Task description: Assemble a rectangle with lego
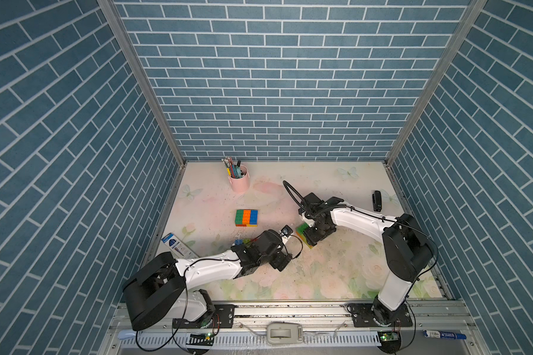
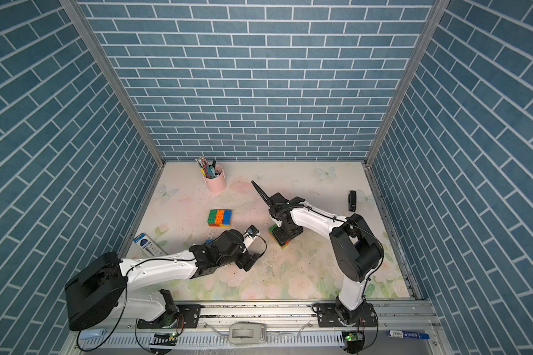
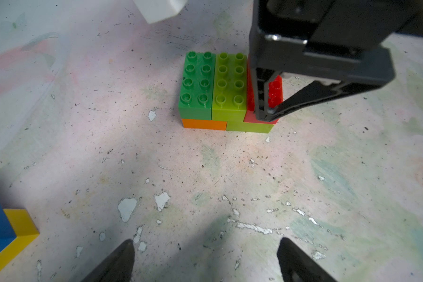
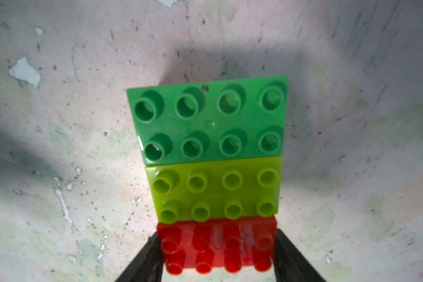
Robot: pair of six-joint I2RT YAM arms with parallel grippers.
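Observation:
A two-layer block of bricks sits on the table, its top row made of a green brick (image 4: 211, 124), a lime brick (image 4: 216, 190) and a red brick (image 4: 218, 244) side by side. Below them, an orange brick (image 3: 204, 124) and another lime brick (image 3: 250, 127) show in the left wrist view. My right gripper is shut on the red brick, with one finger at each end of it. The left gripper stands open over bare table, nothing between its fingers, short of that block.
A finished-looking green, orange and blue block (image 1: 246, 217) lies left of centre. Blue and yellow bricks (image 3: 14, 235) lie left of my left gripper. The pink pen cup (image 1: 239, 178) stands behind, a stapler (image 1: 377, 200) at the right. Front-centre table is clear.

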